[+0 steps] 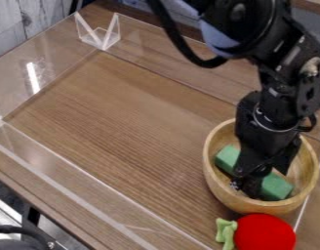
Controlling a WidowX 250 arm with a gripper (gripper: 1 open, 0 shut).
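My black gripper (254,176) reaches down from the upper right into a wooden bowl (218,192) at the right of the camera view. Inside the bowl lies a green block (272,187), partly hidden behind the fingers. The fingers are down at the block; whether they grip it I cannot tell.
A red tomato-like object (264,234) with a green top lies just below the bowl. A clear V-shaped holder (100,31) stands at the back left. The middle and left of the wooden table (110,127) are clear.
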